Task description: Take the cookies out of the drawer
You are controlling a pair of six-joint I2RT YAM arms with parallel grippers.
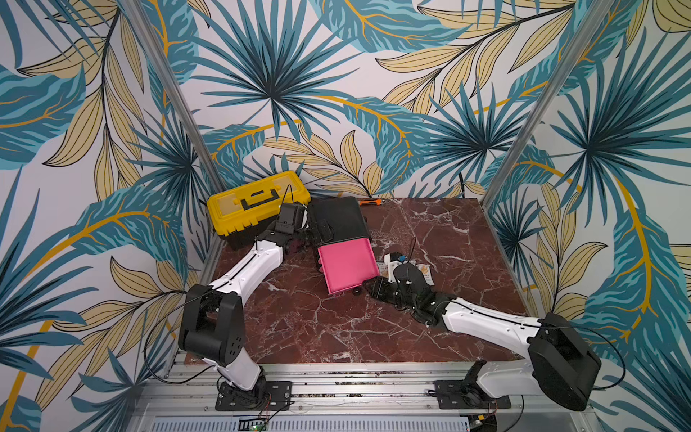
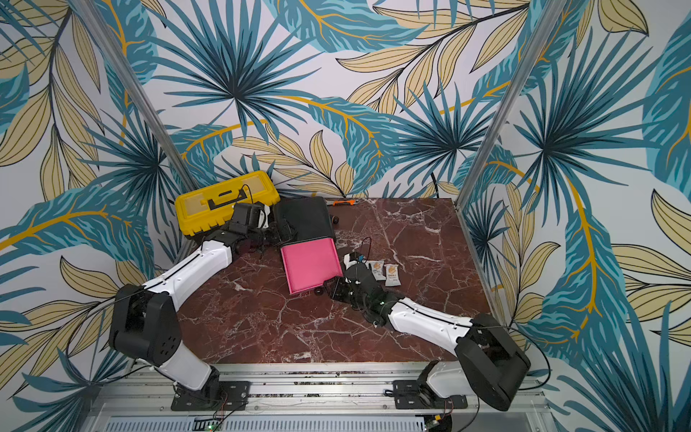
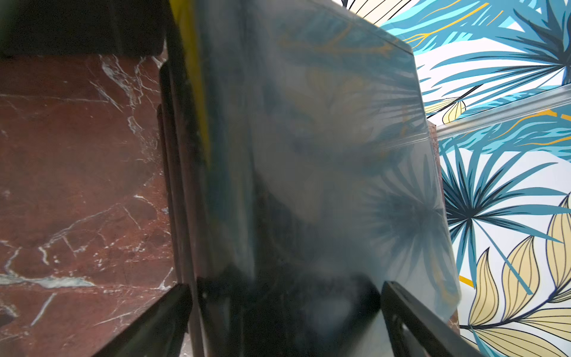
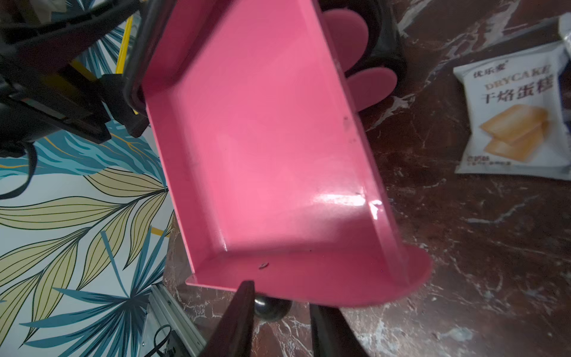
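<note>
The pink drawer (image 1: 349, 266) is pulled out of the black cabinet (image 1: 342, 218); its floor is bare apart from a tiny dark speck. Cookie packets, white with printed biscuits, lie on the table right of the drawer; one packet (image 4: 514, 119) shows clearly in the right wrist view, partly cut off. My right gripper is at the drawer's front, its fingers apart, with the round black knob (image 4: 271, 307) seen in the gap. Whether they touch it is unclear. My left gripper has its fingers widely spread, the cabinet's dark side filling the view between them; contact cannot be told.
A yellow-lidded toolbox (image 1: 259, 201) stands behind the left arm. An orange cutter (image 1: 370, 202) lies at the table's back edge. Pink discs (image 4: 371, 86) on a dark object sit beside the drawer. Bare marble table (image 2: 424, 223) extends at the back right.
</note>
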